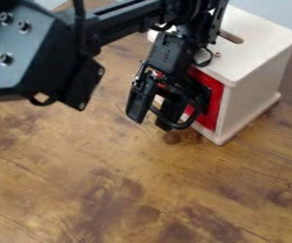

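Note:
A white wooden box (247, 95) with a red front panel (207, 102) stands at the upper right. The black gripper (161, 106) is in front of that panel, its fingers pointing down and partly covering the red face. Whether it holds anything, or how far its fingers stand apart, is hard to make out against the dark parts.
Bare wooden floor (98, 190) fills the left and lower part of the view. The arm's large black links cross the upper left. A pale wall is at the top right corner.

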